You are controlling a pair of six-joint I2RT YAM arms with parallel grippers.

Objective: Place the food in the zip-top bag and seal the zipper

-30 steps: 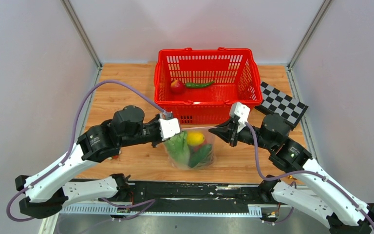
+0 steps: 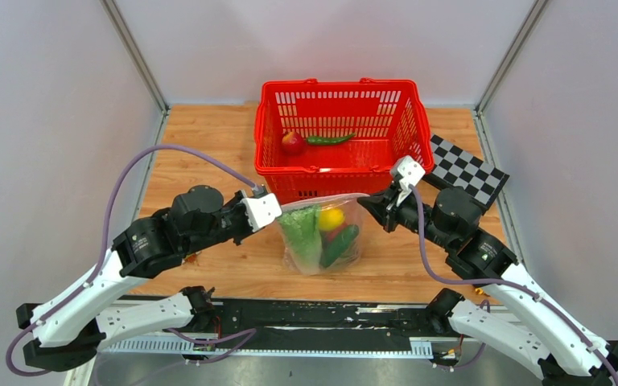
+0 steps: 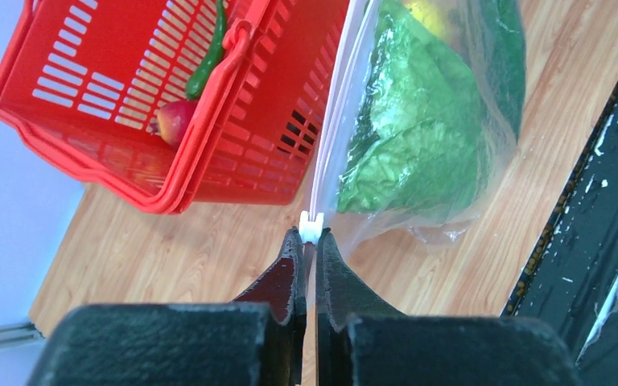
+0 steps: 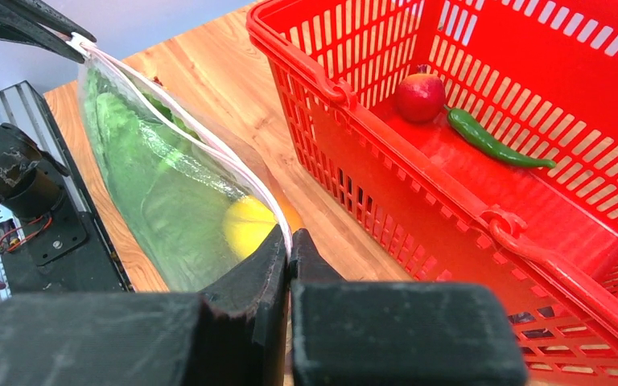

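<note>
The clear zip top bag [image 2: 320,249] hangs between my two grippers, its mouth stretched from side to side. Inside it show green lettuce [image 2: 302,232], a yellow round item [image 2: 331,219] and a dark green vegetable [image 2: 339,246]; something reddish is partly hidden behind them. In the left wrist view my left gripper is shut on the white zipper slider [image 3: 311,226] at one end of the mouth. My right gripper is shut on the bag's rim at the opposite end. Between them, the two rim strips [image 4: 201,133] run slightly apart in the right wrist view.
Behind the bag stands a red basket [image 2: 339,178] holding a red fruit [image 2: 292,143] and a green pepper [image 2: 330,140]. A checkered board [image 2: 467,173] lies at the right. Bare wooden table [image 2: 249,277] shows in front and at the left.
My left gripper has moved left. The right gripper has gone a little to the right and toward the basket. The bag's mouth is now stretched wider and straighter between them.
</note>
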